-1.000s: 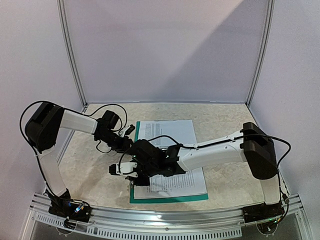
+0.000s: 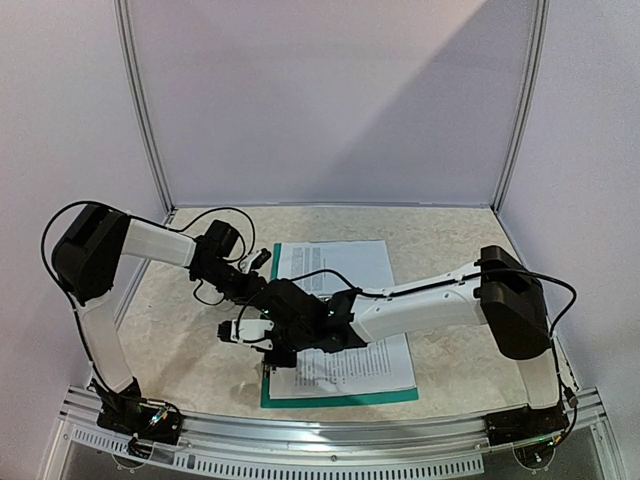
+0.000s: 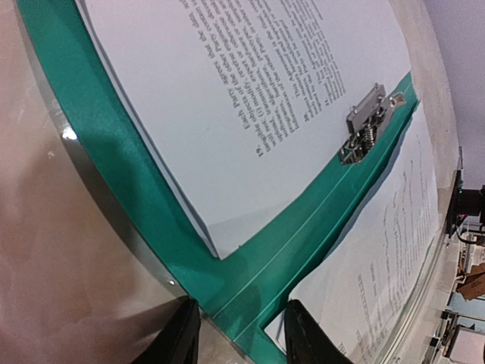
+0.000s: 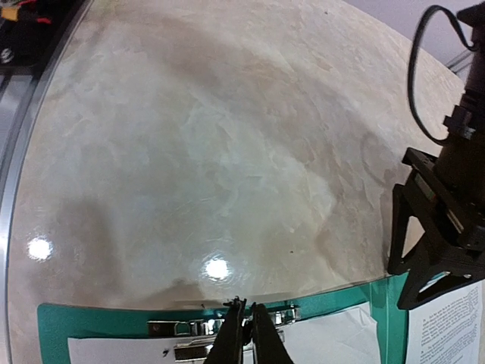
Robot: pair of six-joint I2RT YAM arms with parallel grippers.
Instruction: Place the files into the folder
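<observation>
The green folder [image 3: 106,144] lies spread open on the table. Printed sheets [image 3: 220,98] rest on its far half, with a metal clip [image 3: 371,125] beside the fold. More sheets [image 2: 350,370] cover the near half. At the folder's left edge, by the fold, my left gripper stands partly open; its fingers are on either side of the folder's edge, with a corner of the near sheets close to one finger. My right gripper is shut over a second metal clip [image 4: 189,326] on the near half's left edge. Nothing shows held between its fingers.
My right arm [image 2: 410,312] crosses the folder and hides much of its middle. Bare table [image 4: 189,136] lies left of the folder, and the table right of it is clear too. The metal rail [image 2: 330,425] runs along the front.
The folder's near half has shifted very slightly to the right. The right arm's elbow has moved slightly left over the last second. The left arm looks almost still.
</observation>
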